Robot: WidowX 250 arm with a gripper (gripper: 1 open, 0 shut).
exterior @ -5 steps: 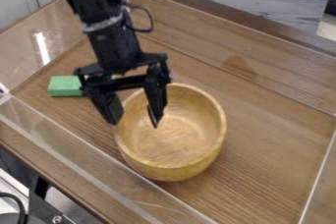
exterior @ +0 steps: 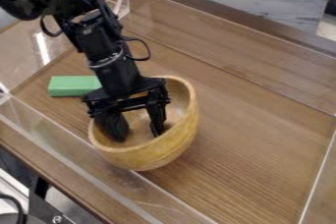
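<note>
A wooden bowl [exterior: 171, 144] stands on the wooden table near the front left. My black gripper [exterior: 136, 120] reaches down into it from the upper left, its two fingers inside the bowl. The fingers stand somewhat apart; whether anything is between them is hidden by the fingers and the bowl's near wall. A green block [exterior: 70, 84] lies behind the bowl at its left, partly hidden by the gripper.
The wooden table [exterior: 250, 100] is clear to the right and toward the back. A pale panelled wall runs along the back. A dark gap with cables shows at the lower left edge.
My gripper has moved down into the bowl. The bowl appears shifted a little to the left.
</note>
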